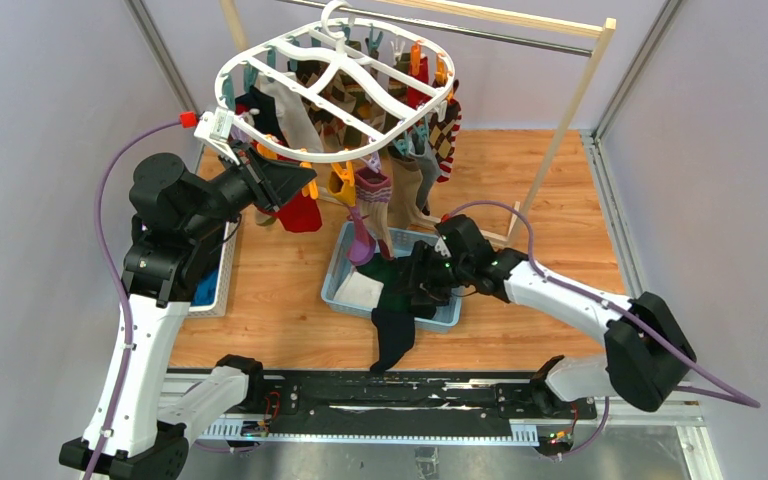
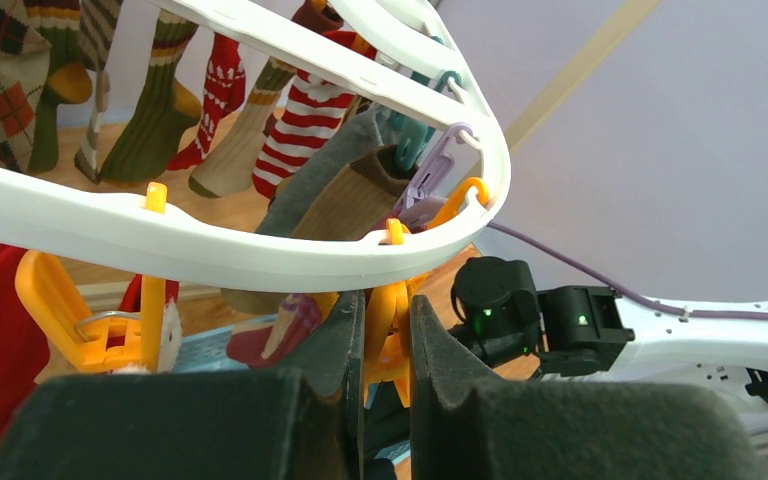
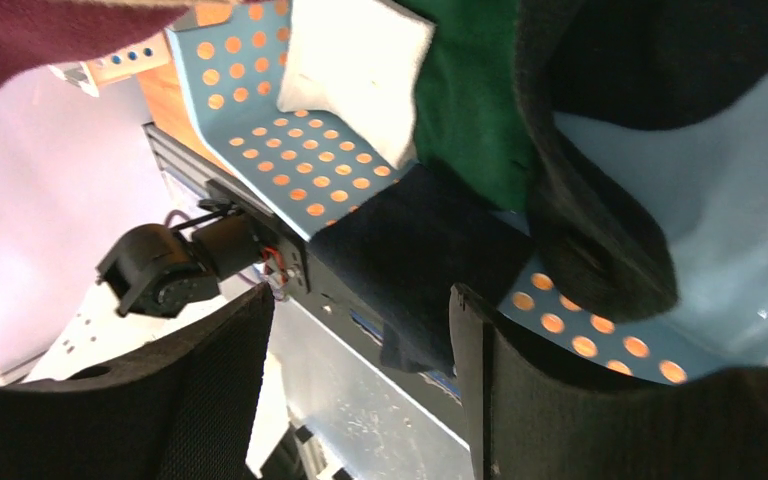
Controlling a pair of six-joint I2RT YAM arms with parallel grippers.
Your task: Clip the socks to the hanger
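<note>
The white oval hanger (image 1: pixel 345 152) hangs from the rail with many socks clipped round it. At its near left rim my left gripper is shut on an orange clip (image 2: pixel 388 345), which shows between its fingers. In the top view, a purple and yellow sock (image 1: pixel 361 240) hangs from a clip to the right of that gripper. Over the blue basket (image 1: pixel 332 285) stands my right gripper, open and empty. Beneath it lie a dark green sock (image 3: pixel 470 110), a white sock (image 3: pixel 360 70) and a black sock (image 3: pixel 420 260) draped over the basket's edge.
A wooden frame (image 1: pixel 560 130) with a metal rail rises at the back right. At the left, a white basket (image 1: pixel 222 285) with blue cloth sits partly behind my left arm. Wooden floor (image 1: pixel 270 320) is clear between the baskets.
</note>
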